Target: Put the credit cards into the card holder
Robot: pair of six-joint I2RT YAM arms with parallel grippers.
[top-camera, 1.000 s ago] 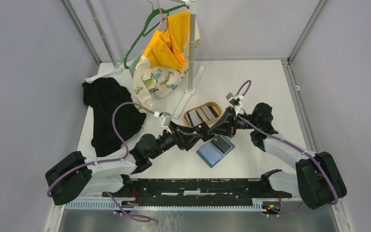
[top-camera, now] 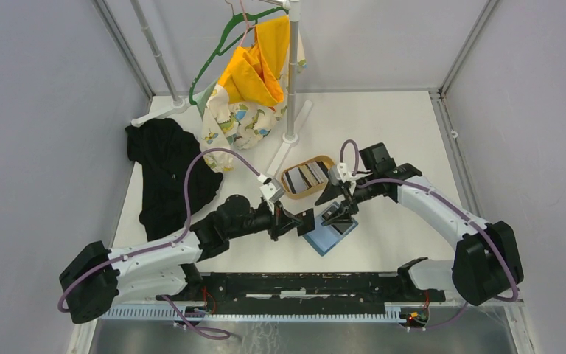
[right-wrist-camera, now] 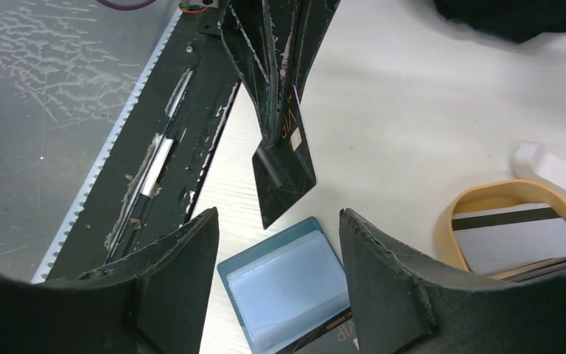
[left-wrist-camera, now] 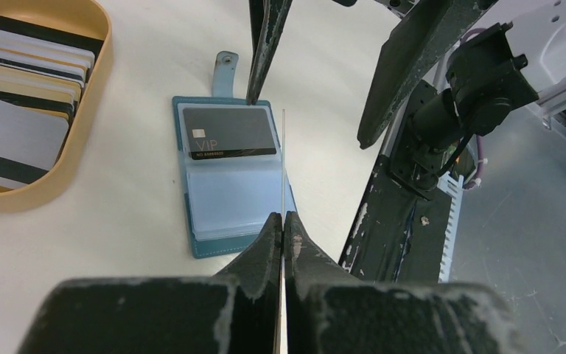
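Observation:
My left gripper [top-camera: 292, 223] is shut on a dark card [top-camera: 306, 222], held up above the table; in the right wrist view the black card [right-wrist-camera: 284, 173] hangs from its fingertips, and from the left wrist it appears edge-on as a thin line. On the table the blue card holder [left-wrist-camera: 228, 243] lies flat, a dark VIP card [left-wrist-camera: 230, 133] in its upper part and the pale lower part bare. Over the holder, my right gripper is open, its fingers wide apart with nothing between them.
A tan oval basket [top-camera: 288, 192] filled with several cards stands just behind the holder. Black cloth [top-camera: 173, 169] lies at the left, and a rack with hanging clothes [top-camera: 254, 74] rises at the back. The table's right side is clear.
The card was between both grippers; now only my left one holds it. The right gripper opened and moved over the holder. The left gripper, with the card, shifted toward the front.

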